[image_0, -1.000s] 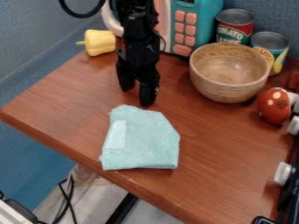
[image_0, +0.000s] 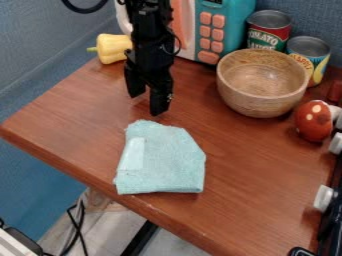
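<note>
My black gripper (image_0: 148, 98) hangs low over the wooden table (image_0: 80, 130), left of the bowl and behind the cloth, its fingers pointing down; whether they are open or shut is hard to make out. A pale blue folded cloth (image_0: 160, 165) lies on the table in front of it. A wooden bowl (image_0: 261, 85) stands to the right.
At the back are a yellow object (image_0: 112, 46), a teal appliance with pink buttons (image_0: 210, 30) and two cans (image_0: 267, 32). A red spotted object (image_0: 314, 120) and dark equipment (image_0: 327, 220) line the right edge. The table's left part is clear.
The gripper has moved slightly left and up over the last second. The cloth, bowl and other objects have stayed in place.
</note>
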